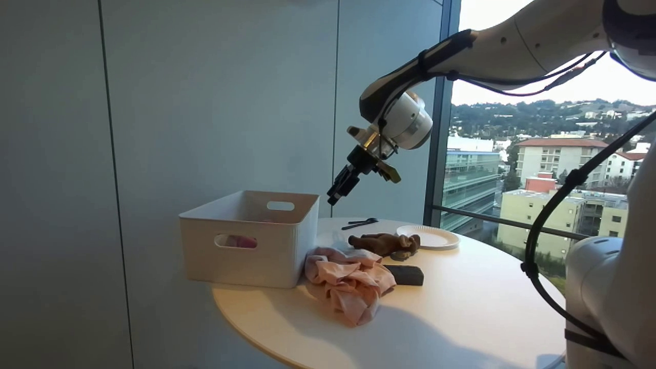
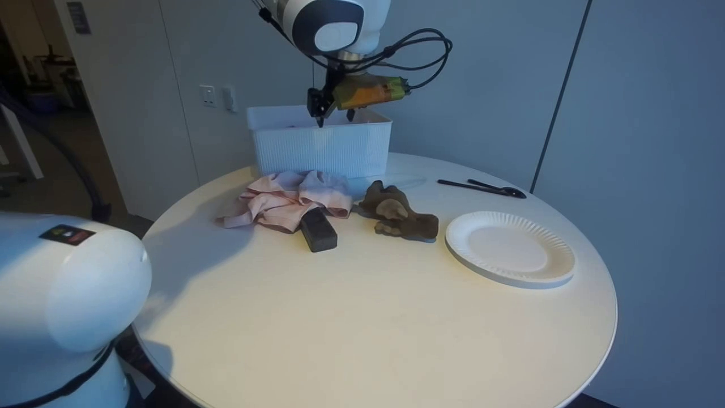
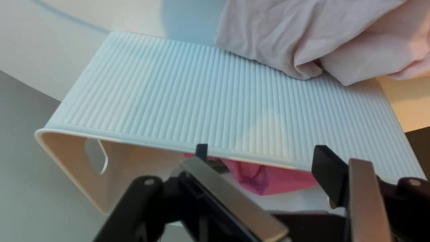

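A pale pink cloth (image 1: 351, 280) lies crumpled on the table against the side of the white bin (image 1: 246, 265). Its folds touch the bin's ribbed wall in the wrist view. Up above the bin's near rim is my gripper, its fingers apart and nothing held between them. Inside the bin, a bright pink cloth (image 3: 266, 177) shows beneath the fingers. From the second exterior view, the gripper (image 2: 334, 119) hangs in front of the bin's opening, clear of the pale pink cloth (image 2: 292, 197).
Beside the cloth sit a dark block (image 2: 318, 230) and a brown plush toy (image 2: 401, 214). A white paper plate (image 2: 510, 245) and black utensils (image 2: 482, 187) lie farther right. The table's front (image 2: 353, 313) is bare.
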